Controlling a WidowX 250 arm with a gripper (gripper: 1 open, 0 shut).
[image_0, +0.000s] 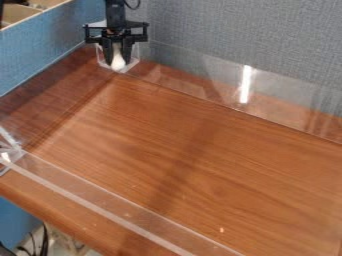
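The black gripper (116, 50) is at the top left of the camera view, at the back left corner of the clear-walled enclosure. It is shut on a white object (118, 61), which hangs between its fingers low in that corner, by the clear corner bracket. Whether the object touches the floor, I cannot tell.
The wooden floor (187, 150) inside the clear walls is otherwise bare. A grey fabric panel (254, 40) stands behind, a blue panel (40, 50) along the left. Cables lie outside at the bottom left.
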